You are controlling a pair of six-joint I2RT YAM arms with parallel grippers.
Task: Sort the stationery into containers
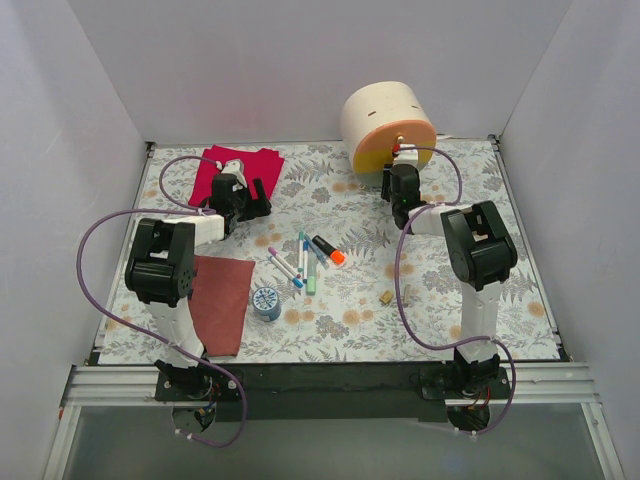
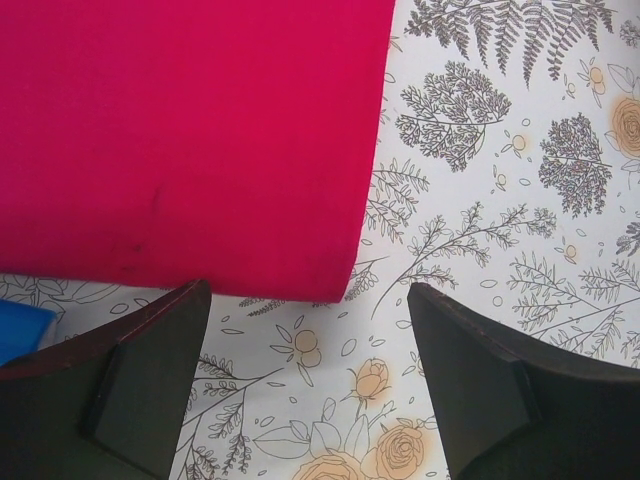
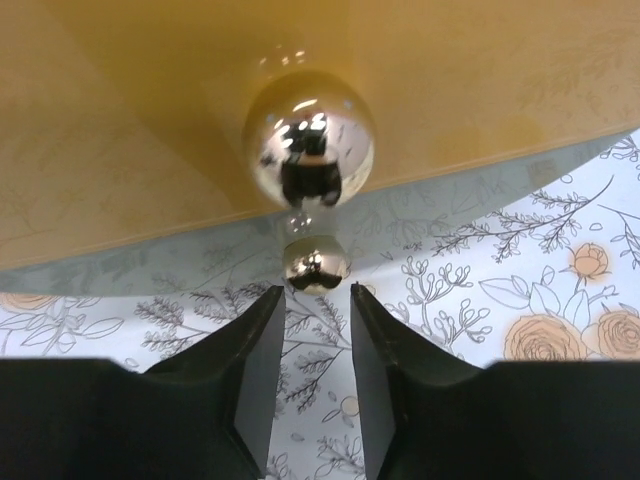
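Note:
A cream drum-shaped container (image 1: 385,105) with an orange-yellow face lies at the back right in the top view. My right gripper is at that face; in the right wrist view its fingertips (image 3: 272,305) stand a little apart, just below a small shiny gold knob (image 3: 316,264). A larger shiny knob (image 3: 310,150) sits above it on the yellow face (image 3: 480,70). Nothing shows gripped between those fingers. My left gripper is open and empty, near the corner of a red cloth (image 2: 200,130). Several pens and markers (image 1: 303,258) lie mid-table.
A blue-and-white round tin (image 1: 266,303) stands left of centre. A brownish-red cloth (image 1: 222,300) lies at the left front. Small yellowish (image 1: 386,297) and grey pieces (image 1: 406,294) lie front right. The table between is mostly clear.

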